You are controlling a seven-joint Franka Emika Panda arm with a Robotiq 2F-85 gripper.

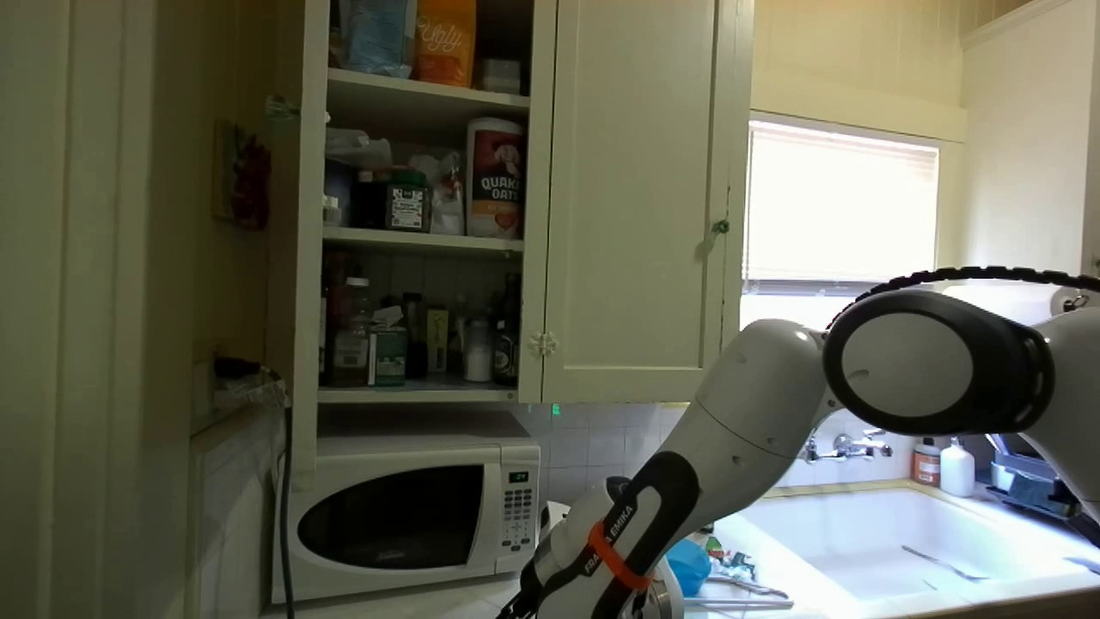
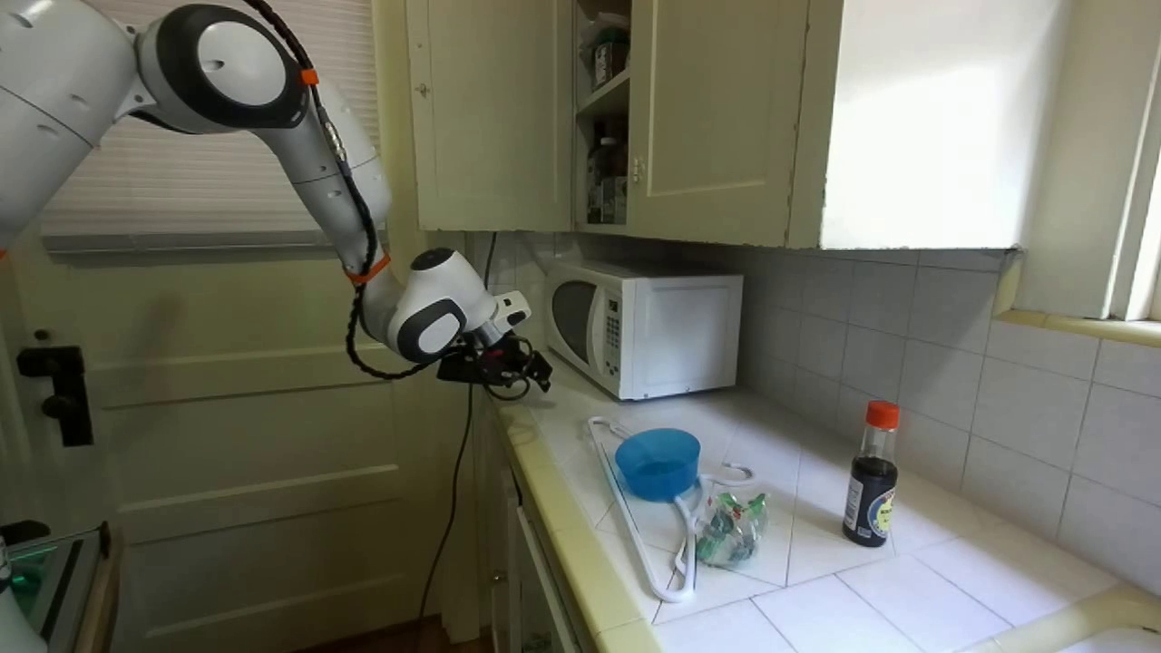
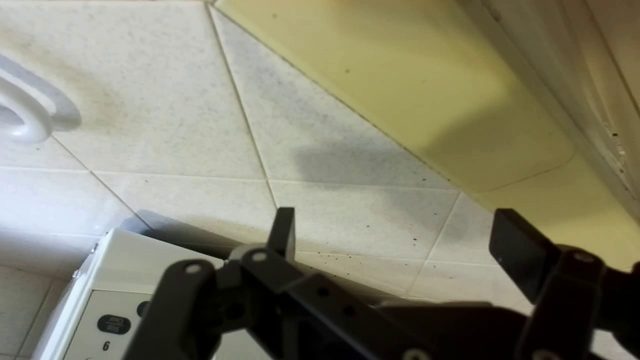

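Note:
My gripper is open, its two dark fingers wide apart with only tiled counter showing between them. In exterior view 2 the gripper [image 2: 541, 375] hangs over the counter's front edge, close before the white microwave [image 2: 683, 332]. A corner of the microwave's keypad panel [image 3: 114, 324] shows at the lower left of the wrist view. The microwave door [image 1: 397, 516] is closed in exterior view 1. Low in that view the arm hides part of the counter, and the fingertips are mostly cut off.
On the counter lie a blue bowl [image 2: 658, 466], a white hanger [image 2: 631, 522] and a crumpled clear-and-green bag [image 2: 731, 530]. A red-capped bottle [image 2: 872, 475] stands near the wall. Above the microwave, an open cupboard [image 1: 423, 242] holds several groceries. The sink [image 1: 907, 547] is at right.

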